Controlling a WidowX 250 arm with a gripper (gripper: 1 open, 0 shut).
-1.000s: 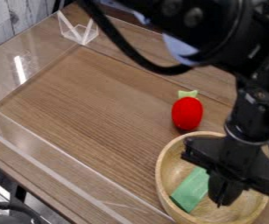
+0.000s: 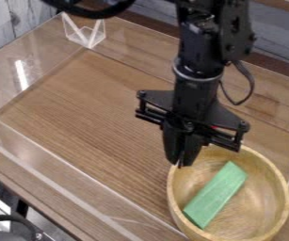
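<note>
My black gripper (image 2: 184,132) hangs over the middle of the table, just above and left of the beige bowl's back rim, its fingers pointing down; whether they are open or shut is unclear. The bowl (image 2: 263,209) at the lower right holds a green bar (image 2: 212,196) lying tilted inside. The red object seen earlier is not visible, possibly hidden behind the gripper.
The wooden table (image 2: 77,122) is clear on the left. A white wire-like holder (image 2: 84,28) stands at the back left. A dark cable curves at the bottom left corner.
My gripper has risen out of the bowl and moved up and left, away from it. The pale green top of the red object is no longer visible.
</note>
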